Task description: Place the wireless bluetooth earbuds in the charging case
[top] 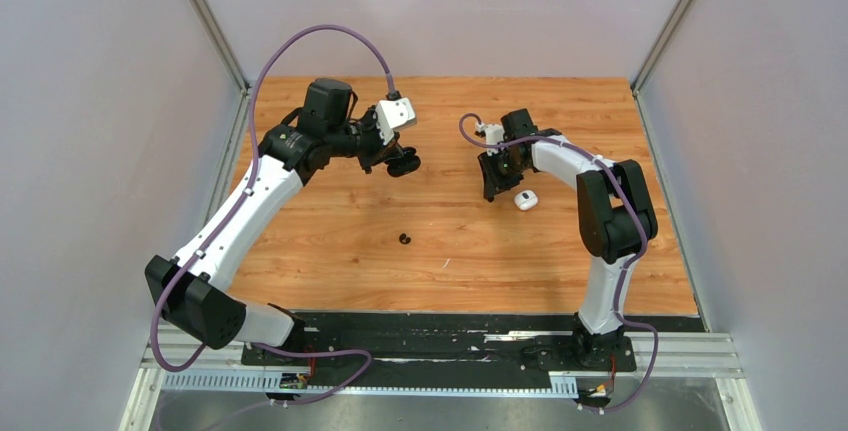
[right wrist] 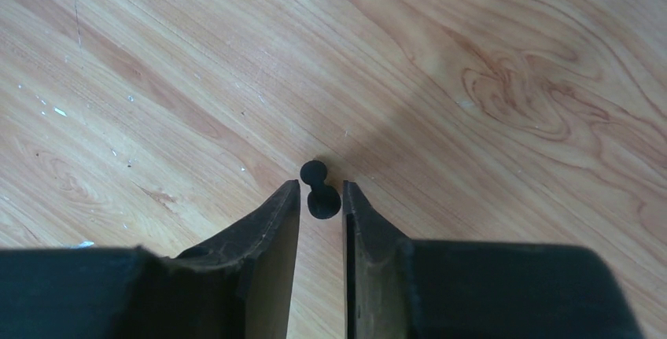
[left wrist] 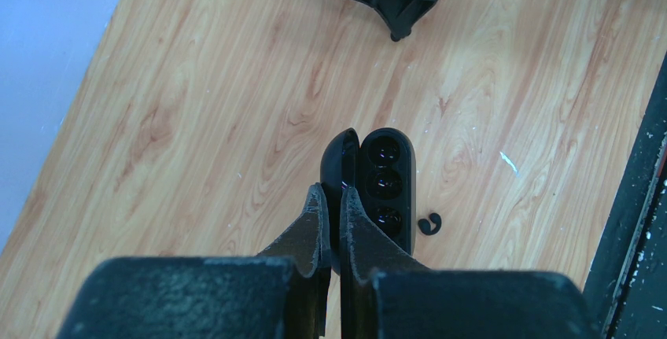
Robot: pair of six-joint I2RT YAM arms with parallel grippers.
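My left gripper holds the open black charging case in the air by its lid, in the left of the top view. My right gripper is low over the wood, part open, with a small black earbud at its fingertips; whether both fingers touch it is unclear. A small black curved piece, apparently an earbud, lies on the table at front centre, beside the case in the left wrist view.
A white rounded object lies just beside my right gripper. The wooden table is mostly clear, with a thin white scrap near the front. Walls bound both sides, and a dark rail runs along the front edge.
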